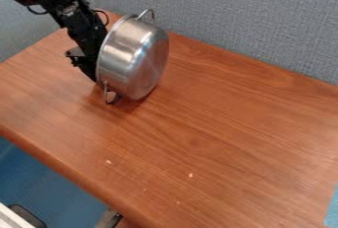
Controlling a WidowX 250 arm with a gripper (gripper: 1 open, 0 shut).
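A steel pot [134,56] with two loop handles stands tilted on its side at the back left of the wooden table, its rounded outside facing right. My black gripper [85,60] is at the pot's left, close against it, with its lower part largely hidden behind the pot. Whether the fingers are open or shut on the pot cannot be made out. Small light crumbs show on the table in front of the pot.
Apart from the crumbs, the wooden table [224,143] is clear across its middle and right. A grey fabric wall [251,15] runs along the back. The table's front left edge drops to a blue floor.
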